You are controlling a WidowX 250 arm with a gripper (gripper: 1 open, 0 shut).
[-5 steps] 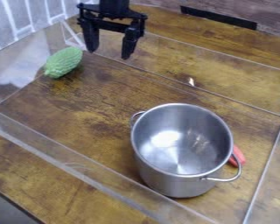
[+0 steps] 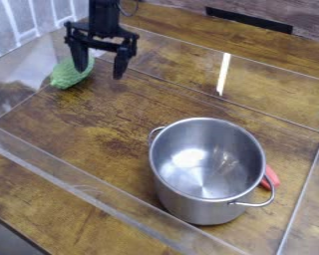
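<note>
My gripper (image 2: 99, 62) hangs at the upper left, open, its two dark fingers spread, the left one partly hiding a green bumpy vegetable (image 2: 69, 73) that lies on the wooden floor of a clear-walled enclosure. The left finger is at the vegetable's upper part. A large steel pot (image 2: 202, 174) with two side handles stands empty at the lower right. A red object (image 2: 270, 174) lies partly hidden behind the pot's right side.
Clear walls (image 2: 89, 184) enclose the wooden work area. The middle between vegetable and pot is bare wood. A thin white upright strip shows at the back right.
My gripper has moved down and to the left, nearer to the vegetable's right side. The pot and vegetable look unmoved.
</note>
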